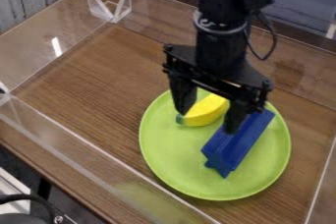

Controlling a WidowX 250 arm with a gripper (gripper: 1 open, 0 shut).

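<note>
A green plate (pixel 182 164) holds a yellow banana (pixel 201 116) and a blue bar-shaped object (pixel 226 154). The black gripper (pixel 210 110) hangs low over the plate with its fingers open and apart, one at the banana's left end, the other over the upper part of the blue object. The arm hides part of both things; whether the fingers touch either cannot be told.
The wooden table (pixel 92 85) is clear to the left of the plate. Clear panels border the left and front edges, and a dark cable lies at the bottom left corner.
</note>
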